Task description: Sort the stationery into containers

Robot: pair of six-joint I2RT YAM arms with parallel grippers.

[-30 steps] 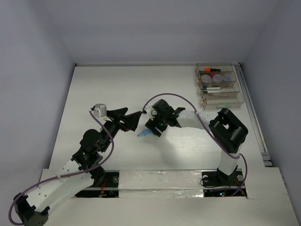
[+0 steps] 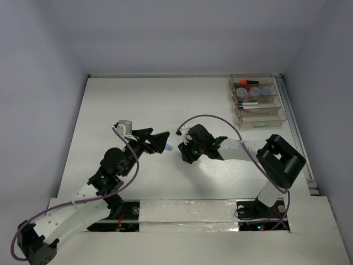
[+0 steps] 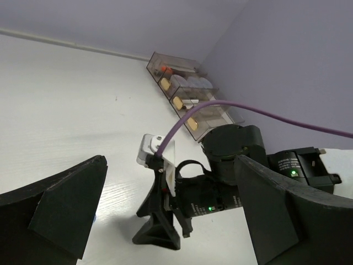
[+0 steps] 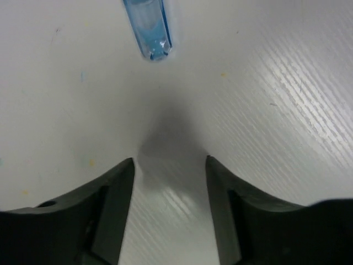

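A blue translucent stationery item (image 2: 168, 147) lies on the white table, partly hidden in the top view. In the right wrist view its end (image 4: 150, 33) sits beyond my right gripper, whose part-open fingers have only bare table between them. My left gripper (image 2: 158, 141) hangs open above the table left of the item; its fingers frame the right arm in the left wrist view. A clear tiered organizer (image 2: 259, 116) at the back right holds pens and round tubs.
Side and back walls (image 2: 193, 38) border the table (image 2: 121, 94). Its back left and middle back are bare. A silvery strip (image 2: 187, 215) runs along the front.
The right arm has shifted right and toward the front, away from the blue item. The left arm has moved slightly right.
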